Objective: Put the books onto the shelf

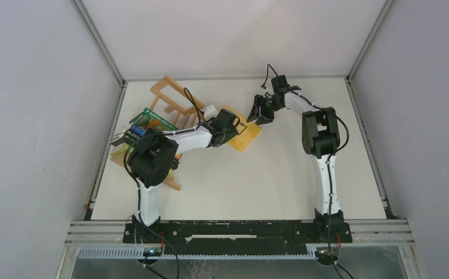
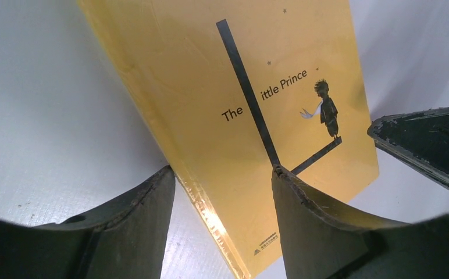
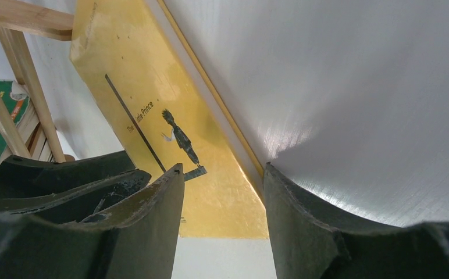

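The yellow "The Little Prince" book (image 1: 247, 137) lies at mid-table, slanted, with its cover up. In the left wrist view, the fingers of my left gripper stand apart at the book's spine side, one by the spine edge and one over the cover. From the opposite side comes my right gripper, its fingers also apart: one over the cover, the other beside the page edge. A dark fingertip (image 2: 385, 131) of the right gripper shows by the cover's figure. Whether either gripper's fingers touch the book cannot be told.
A wooden rack (image 1: 182, 97) stands at the back left. Green books (image 1: 152, 119) and a blue book (image 1: 137, 129) are by it, partly under the left arm. The front middle and right of the table are bare.
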